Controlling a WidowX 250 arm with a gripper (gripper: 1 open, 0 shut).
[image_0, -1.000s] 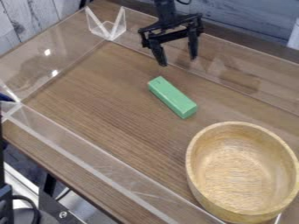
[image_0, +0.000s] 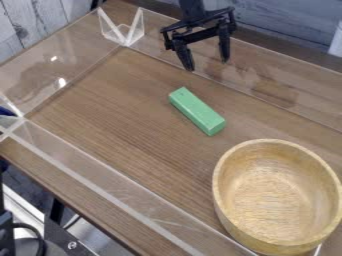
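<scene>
My gripper (image_0: 198, 44) is at the top centre of the camera view, dark, with its fingers open and angled down over the wooden table (image_0: 107, 140); I see nothing held in it. Below it lies a green bar (image_0: 198, 110), tilted diagonally, apart from the fingers.
A large tan bowl (image_0: 273, 196) fills the lower right. A clear wire-like or plastic object (image_0: 120, 25) stands at the top left. Dark cables lie at the bottom left edge. Apart from the green bar, the middle and left of the table are clear.
My gripper has shifted slightly and its angle looks a little different. The green bar and the bowl have not moved.
</scene>
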